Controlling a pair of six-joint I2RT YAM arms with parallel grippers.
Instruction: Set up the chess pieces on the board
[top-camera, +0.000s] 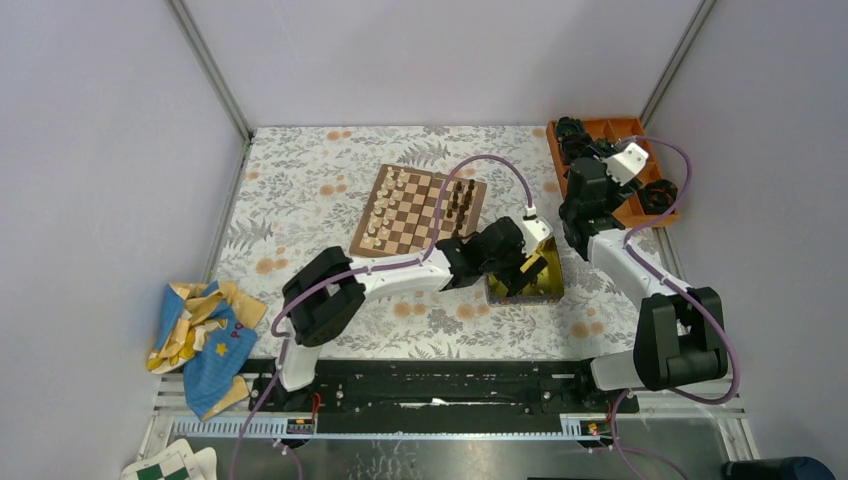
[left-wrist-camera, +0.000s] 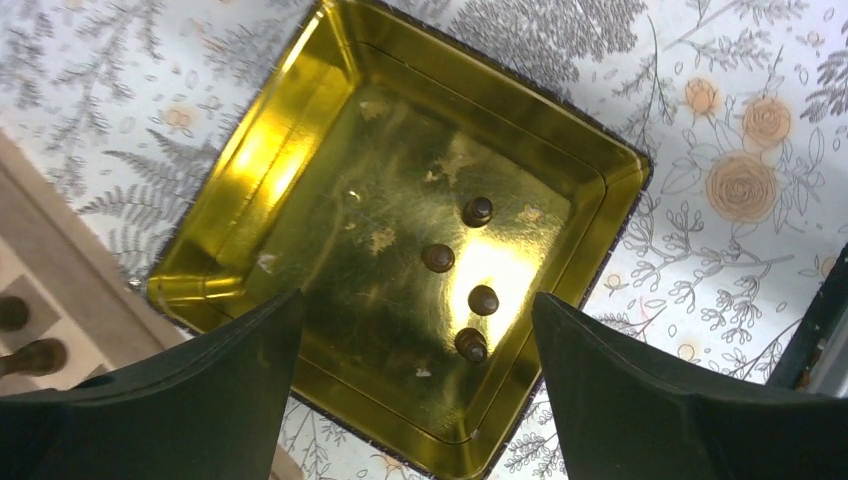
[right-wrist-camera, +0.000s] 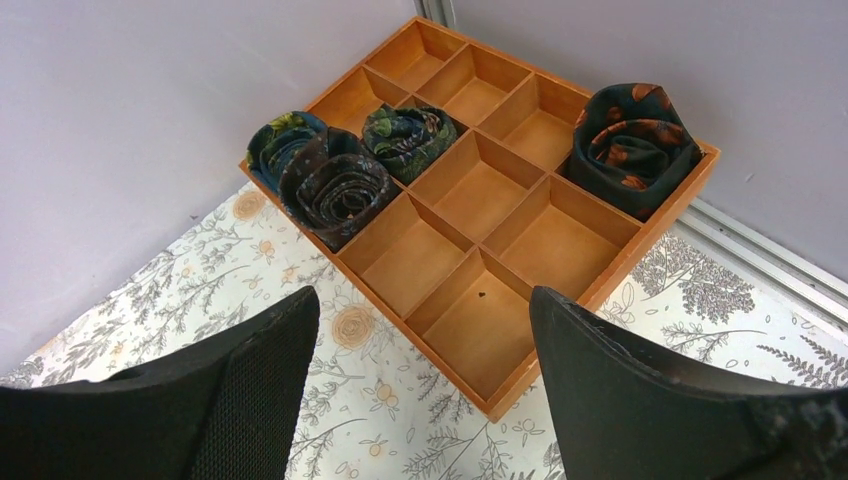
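The chessboard (top-camera: 420, 200) has pale pieces along its left side and dark pieces along its right. The gold tray (left-wrist-camera: 390, 130) holds several small dark pieces, among them a pawn (left-wrist-camera: 439, 258), towards its right half. My left gripper is over this tray, fingers apart, nothing between them. My right gripper stands open and empty near the wooden compartment box at the right.
The wooden box (right-wrist-camera: 480, 180) holds rolled dark cloths in some compartments. A yellow-and-blue cloth (top-camera: 205, 345) lies at the left edge. The table left of the board is clear.
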